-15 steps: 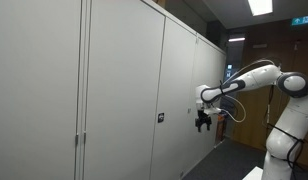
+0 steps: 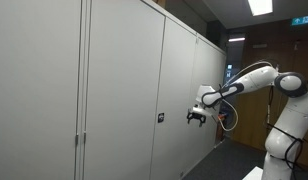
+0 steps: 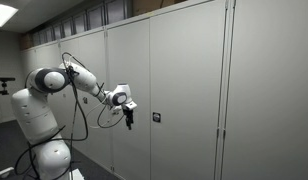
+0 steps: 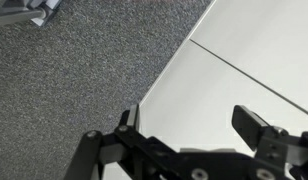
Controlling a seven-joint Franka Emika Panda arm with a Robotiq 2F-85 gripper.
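My gripper (image 2: 200,121) hangs in front of a row of tall light-grey cabinet doors, with its fingers pointing down. The wrist view shows the gripper open, its two dark fingers wide apart and nothing between them. Below it are grey carpet (image 4: 84,85) and a pale panel surface (image 4: 209,90) with a dark seam. A small dark square lock plate (image 3: 157,117) sits on a cabinet door (image 3: 179,75), a short way from the gripper in exterior view 2. On another door is a slim vertical handle (image 2: 78,140).
A wooden wall (image 2: 269,110) stands behind the arm. Part of a grey metallic object (image 4: 34,10) shows at the wrist view's upper left corner. Apart from that, the visible carpet is clear, and the doors form a flat wall beside the arm.
Over the last second my gripper has risen slightly and tilted while staying near the same stretch of cabinet. The doors look unchanged.
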